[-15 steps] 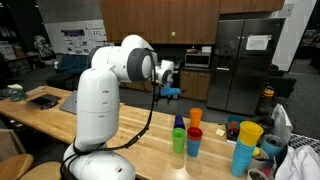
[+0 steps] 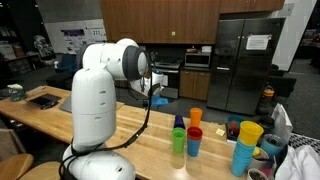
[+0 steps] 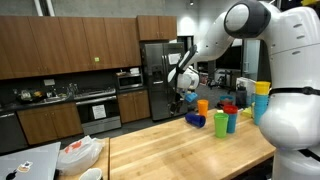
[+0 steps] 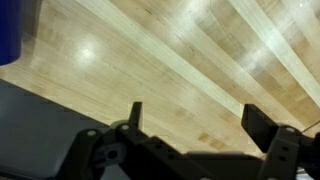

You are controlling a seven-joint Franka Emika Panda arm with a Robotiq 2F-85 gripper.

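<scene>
In the wrist view my gripper is open, its two dark fingers wide apart with only bare wooden tabletop between them. A dark blue object (image 4: pixel 8 30) is cut off at the upper left corner of that view, clear of the fingers. Exterior view 1 shows a dark blue item (image 2: pixel 179 122) on the table, with an orange cup (image 2: pixel 195 117) beside it. Closer to that camera stand a green cup (image 2: pixel 178 140) and a red cup (image 2: pixel 194 140). In exterior view 2 the blue item (image 3: pixel 196 119) lies left of the green cup (image 3: pixel 221 125).
On the right of the table, a blue stack (image 2: pixel 243 155) and a yellow cup (image 2: pixel 250 133) stand among other clutter. A white bag (image 3: pixel 80 155) lies at the left in exterior view 2. The table's middle (image 3: pixel 165 150) is clear.
My gripper has moved left and down in exterior view 1.
</scene>
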